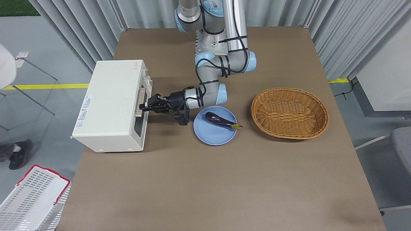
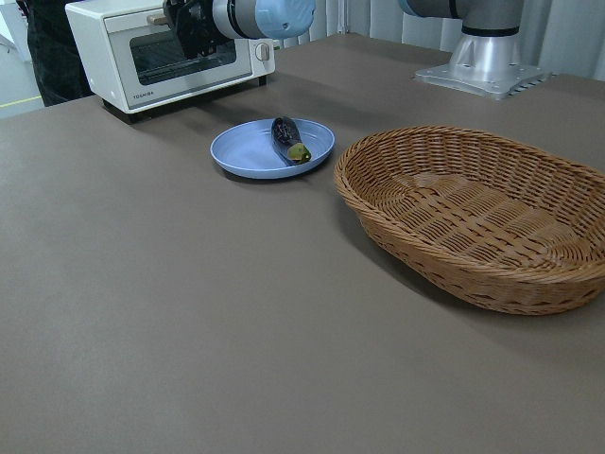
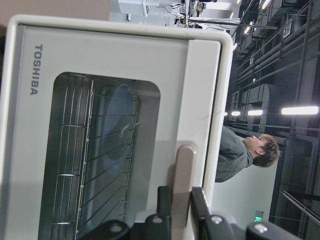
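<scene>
The white Toshiba toaster oven (image 1: 106,102) stands on the left of the table, its glass door closed, a wire rack visible inside. My gripper is at the door's pale handle (image 3: 182,170), its two fingers closely either side of it, apparently gripping. In the left view the gripper is partly cut off at the top. A blue plate (image 1: 212,134) holds an eggplant (image 1: 219,120), to the right of the oven and just below the arm in the front view.
A wicker basket (image 1: 289,113) sits on the right. The table (image 1: 223,184) is clear across its front. A person (image 3: 232,155) stands behind the oven in the wrist view, off the table.
</scene>
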